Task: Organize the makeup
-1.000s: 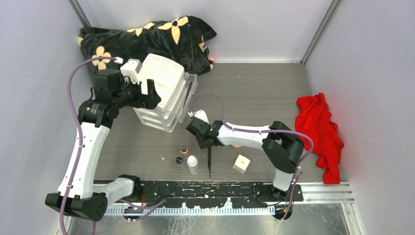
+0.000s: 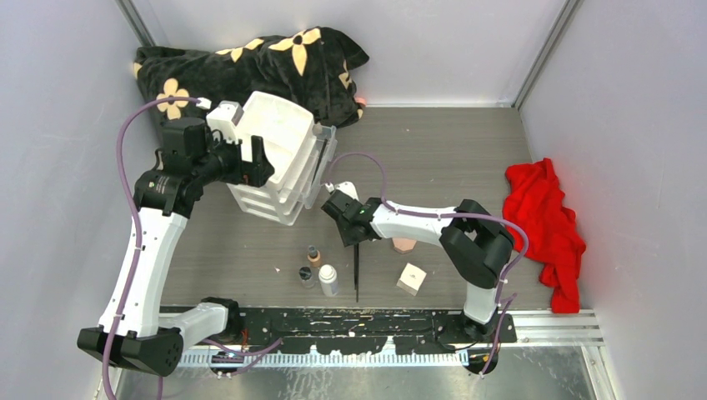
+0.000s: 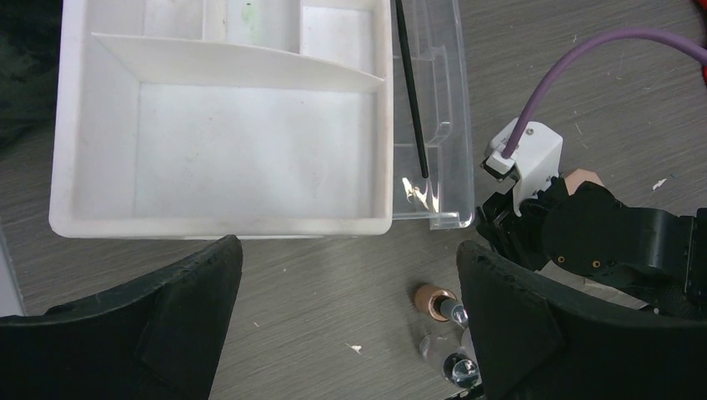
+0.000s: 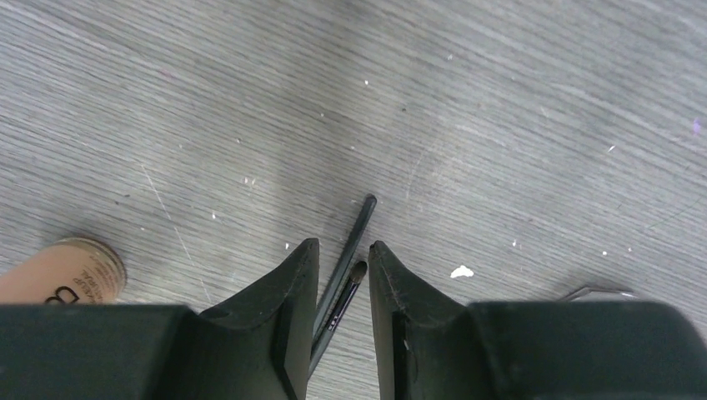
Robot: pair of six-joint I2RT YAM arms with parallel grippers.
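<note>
A white organizer point(image 2: 271, 125) with a clear side drawer point(image 3: 446, 167) holding a thin dark pencil point(image 3: 410, 87) stands at back left. My left gripper hangs over it, open, empty. My right gripper is part open just above two thin dark sticks point(image 4: 343, 260) on the table; whether either is between its fingers is unclear. Nearby stand a foundation bottle point(image 2: 314, 258), a small clear bottle point(image 2: 307, 279) and a white bottle point(image 2: 328, 282). A peach compact point(image 2: 404, 246) and a cream box point(image 2: 410, 280) lie to the right.
A red cloth point(image 2: 544, 225) lies along the right wall and a dark floral blanket point(image 2: 300, 58) behind the organizer. The table at back right is clear.
My right gripper has moved slightly toward the back of the table since 0.9 s ago. The left arm has stayed still.
</note>
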